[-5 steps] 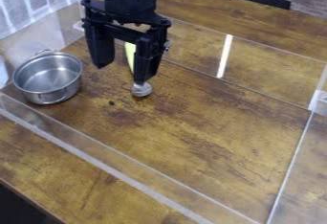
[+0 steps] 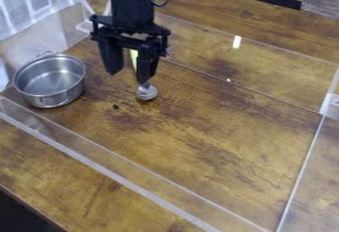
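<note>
My gripper (image 2: 127,65) is a dark body hanging over the table at the upper middle, its two dark fingers pointing down. Whether they are open or shut is hard to make out. Just right of and below it sits a small silver object (image 2: 147,91), partly behind the gripper. A pale yellow thing (image 2: 134,58) shows behind the gripper, mostly hidden. At the left stands an empty steel bowl (image 2: 50,79), apart from the gripper.
The wooden table (image 2: 212,157) is clear across the right and front. A pale rail or wall runs along the back left, and clear panel edges cross the left front and right side.
My gripper has shifted slightly and looks a little smaller, uncovering a little more of the silver object. The bowl stays where it was.
</note>
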